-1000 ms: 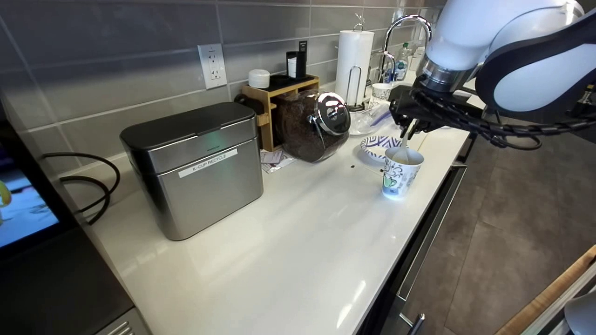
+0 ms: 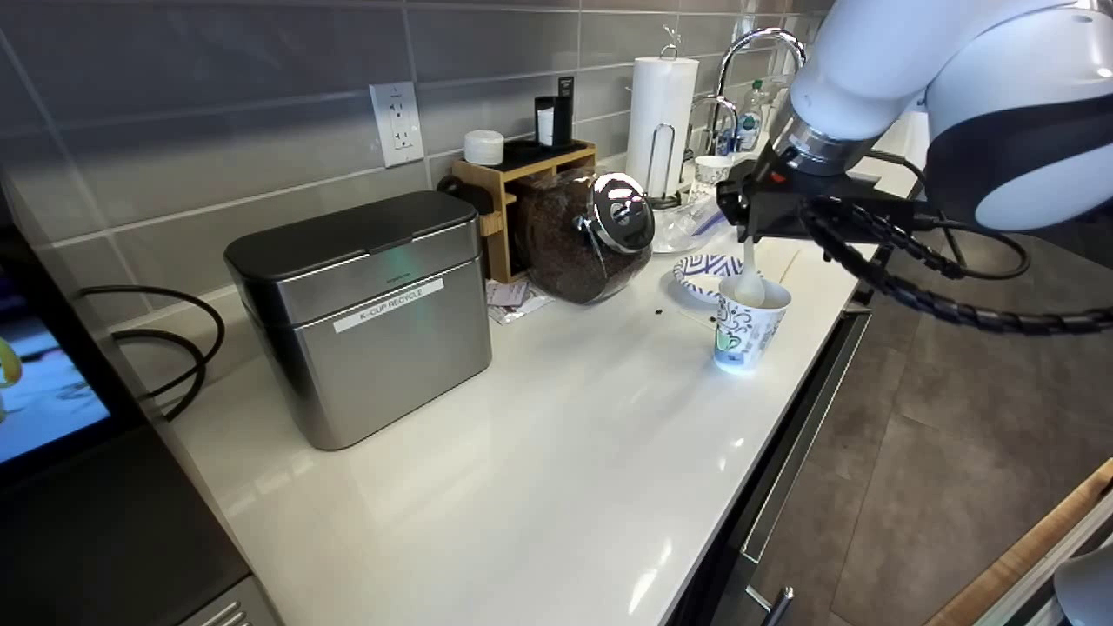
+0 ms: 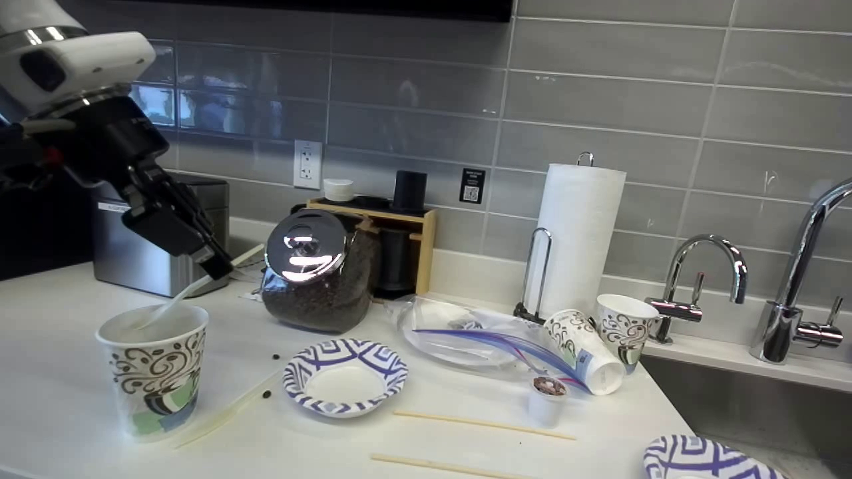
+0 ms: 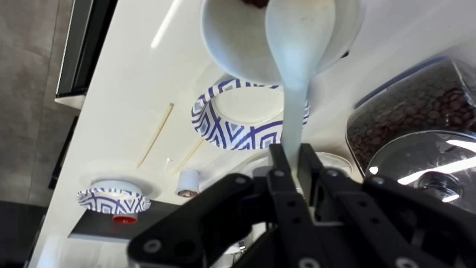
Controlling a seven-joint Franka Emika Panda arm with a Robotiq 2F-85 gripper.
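My gripper is shut on the handle of a white plastic spoon (image 4: pixel 299 58). In exterior view 2 the spoon (image 3: pixel 192 286) slants down into a patterned paper cup (image 3: pixel 160 371), its lower end hidden by the cup's rim. The cup (image 2: pixel 746 332) stands upright on the counter in exterior view 1, with my gripper (image 2: pixel 749 231) above it. In the wrist view the spoon's bowl lies across the mouth of the cup (image 4: pixel 241 40). Some dark brown contents (image 4: pixel 255 2) show at the top edge there.
A patterned paper bowl (image 3: pixel 345 379) sits beside the cup. Nearby are a tilted jar of coffee beans (image 3: pixel 319 299), wooden sticks (image 3: pixel 483 424), a small pod (image 3: pixel 547 403) and a plastic bag (image 3: pixel 455 331). Counter (image 2: pixel 522 449) in front of the steel bin (image 2: pixel 391 344) is clear.
The gripper has risen slightly and shifted left in exterior view 1, its cable and wrist turned. The spoon now stands a little higher in the cup. The cup has not moved.
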